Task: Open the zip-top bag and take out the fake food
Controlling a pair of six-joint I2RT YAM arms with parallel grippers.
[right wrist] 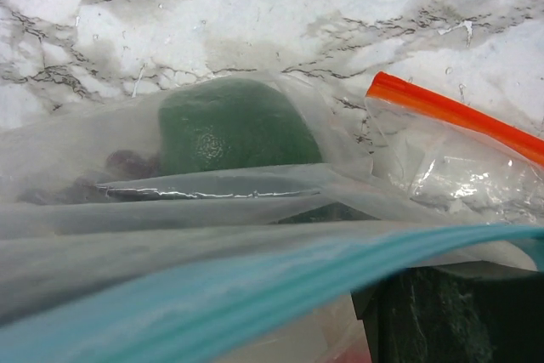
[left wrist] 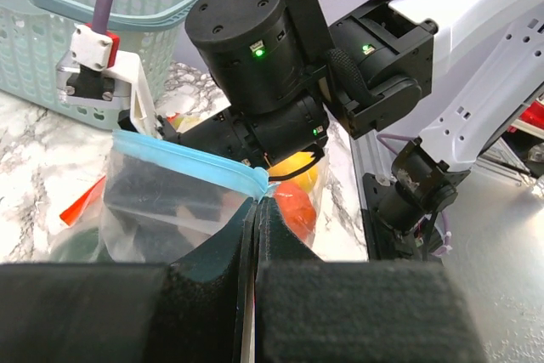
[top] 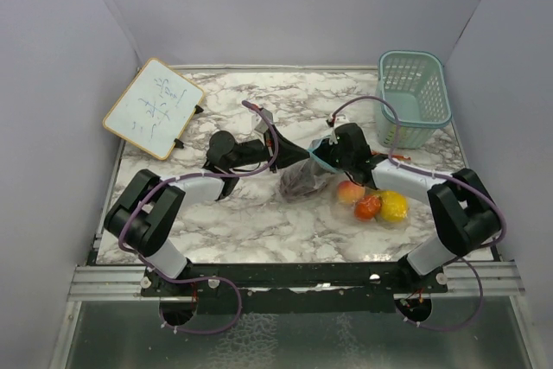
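The zip top bag [top: 304, 177] with a blue zip strip [left wrist: 189, 158] stands between the grippers in mid-table. My left gripper [top: 304, 153] is shut on the end of that strip, as the left wrist view shows [left wrist: 259, 210]. My right gripper [top: 333, 149] is at the bag's opening on the right, partly hidden; in the right wrist view a dark part of it shows below the strip. A green item [right wrist: 234, 125] and small dark ones show through the plastic. Beside them lie fake peach [top: 350, 192], tomato [top: 367, 207] and yellow pepper [top: 393, 206].
A pale green basket [top: 413, 131] stands at the back right. An orange-zip bag [right wrist: 450, 108] lies by the blue-zip bag. A whiteboard [top: 154, 108] lies at the back left. The front left of the table is clear.
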